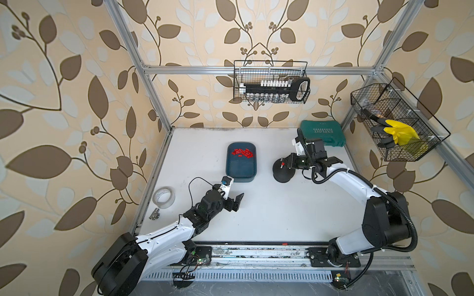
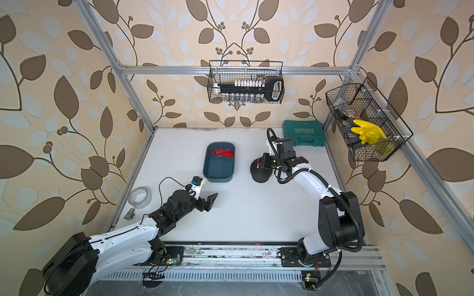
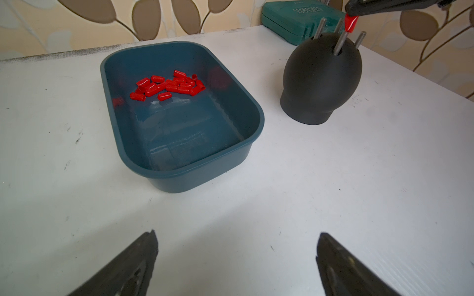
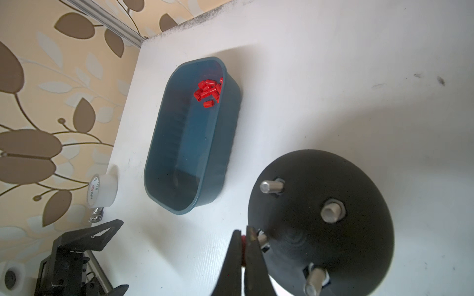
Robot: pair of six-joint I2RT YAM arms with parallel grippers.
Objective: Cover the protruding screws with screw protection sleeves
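Note:
A black domed stand (image 3: 321,79) carries several protruding screws (image 4: 331,212). My right gripper is shut over the stand, a red sleeve (image 3: 350,23) between or just under its fingertips, at the top of one screw. Whether the sleeve is on the screw I cannot tell. The other screws in view are bare. Several loose red sleeves (image 3: 167,84) lie in the back of a blue tray (image 3: 187,170), left of the stand. My left gripper stands open and empty in front of the tray, low over the table.
A green case (image 1: 321,130) lies at back right. A tape roll (image 1: 163,197) and small metal fitting (image 1: 154,214) are at the left edge. Wire baskets (image 1: 271,83) hang above. The front middle of the table is clear.

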